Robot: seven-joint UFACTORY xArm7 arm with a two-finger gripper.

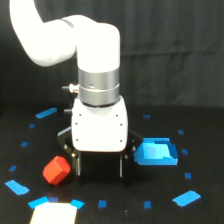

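My gripper (100,172) points down over the dark table, its two thin dark fingers spread well apart. Between them only dark table shows, so the gripper is open and empty. A red block (57,171) lies on the table just left of the left finger, turned so a corner faces the camera. A narrow gap seems to separate block and finger, though depth is hard to judge. Right of the gripper is a blue open box or tray (142,150) with a lighter blue inside; nothing distinct shows in it.
A pale cream block or plate (53,213) is cut off by the bottom edge at the left. Flat blue patches, such as one at the right (186,198), are scattered over the table. The right front of the table holds no tall objects.
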